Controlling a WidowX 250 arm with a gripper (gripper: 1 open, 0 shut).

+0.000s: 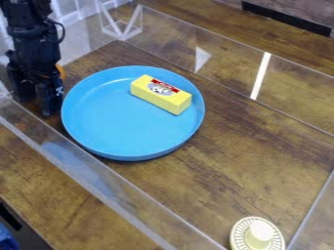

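My black gripper [37, 90] is at the far left, low against the clear wall beside a round blue tray [124, 132]. A small orange item shows partly behind it, largely hidden. On the tray's upper right part lies a yellow box [160, 94] with a red and white label. The gripper's fingers are dark and crowded against the background, so their spacing is hard to make out.
A round cream-coloured object [257, 234] sits at the bottom right. Transparent walls border the wooden table [248, 146]. The table's middle right is bare.
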